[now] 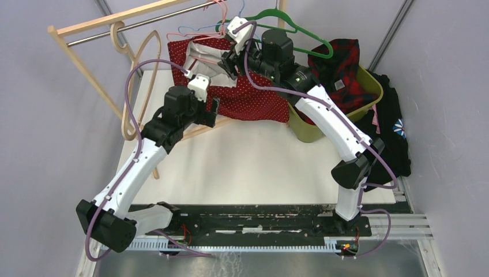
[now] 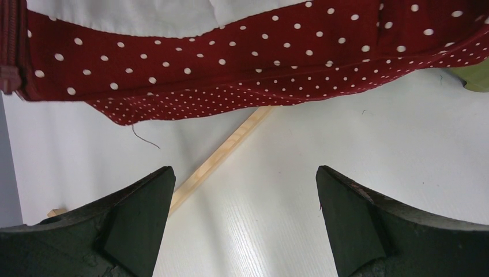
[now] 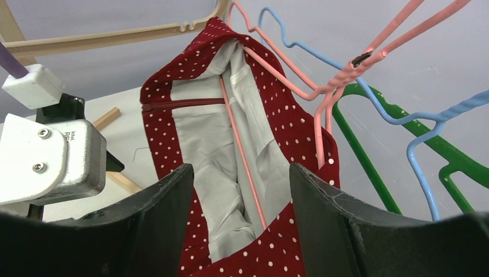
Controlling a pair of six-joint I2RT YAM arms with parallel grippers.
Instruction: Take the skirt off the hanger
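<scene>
The dark red skirt (image 1: 248, 103) with white dots and a pale lining hangs on a pink hanger (image 1: 199, 36). In the right wrist view the hanger's lower bar (image 3: 242, 156) crosses the skirt's open waist. My right gripper is at that opening, its fingers apart; whether fabric touches them is unclear. Just below and to the left of the skirt, my left gripper stands open with nothing between its fingers. The skirt's hem (image 2: 230, 95) passes above it in the left wrist view.
Beside the pink hanger hang a blue hanger (image 3: 398, 118) and a green hanger (image 1: 314, 37). A beige hanger hangs at the left of the rack. A green basket (image 1: 308, 131) with clothes stands at the right. The white table's front is clear.
</scene>
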